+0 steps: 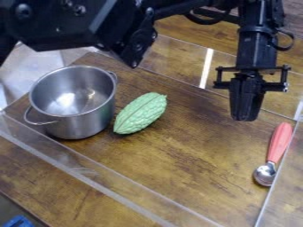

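Note:
My gripper [246, 108] hangs at the right side of the view, pointing down above the wooden table, just up and left of a red-handled metal scoop [275, 151] lying on the right. Whether its dark fingers are open or shut is hard to tell. A pale green bitter melon [141, 113] lies in the middle left. A steel pot [71, 124] with side handles stands at the left.
Clear plastic edges or strips run along the table [154, 173] at left, front and right. A small blue object [17, 222] shows at the bottom-left corner. The centre and front of the table are clear.

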